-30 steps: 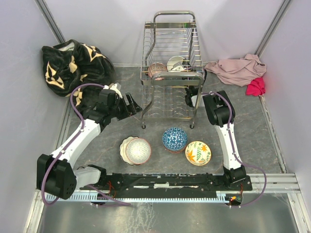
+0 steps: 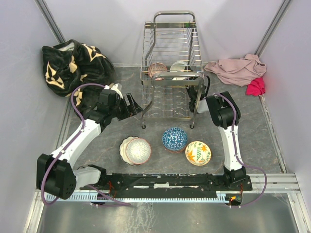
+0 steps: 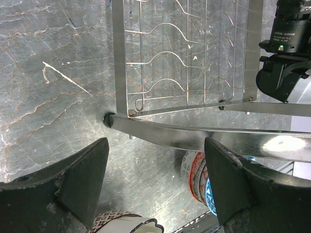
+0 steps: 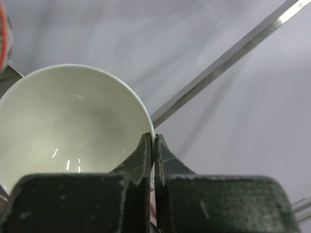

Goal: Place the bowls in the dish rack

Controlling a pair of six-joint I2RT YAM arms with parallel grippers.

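Note:
The dish rack holds a woven-looking reddish bowl and a pale bowl on its upper level. My right gripper is shut on the rim of a cream bowl, at the rack's right side. My left gripper hangs open at the rack's left front, nothing between its fingers. On the table in front are stacked pale bowls, a blue patterned bowl stacked on red-rimmed bowls, and a floral bowl.
A dark patterned blanket lies at back left; pink cloth and red cloth at back right. The table right of the floral bowl is clear.
The right arm has shifted slightly to the right, and the pale bowl in the rack's upper level looks slightly moved. The left arm stays still in the top view.

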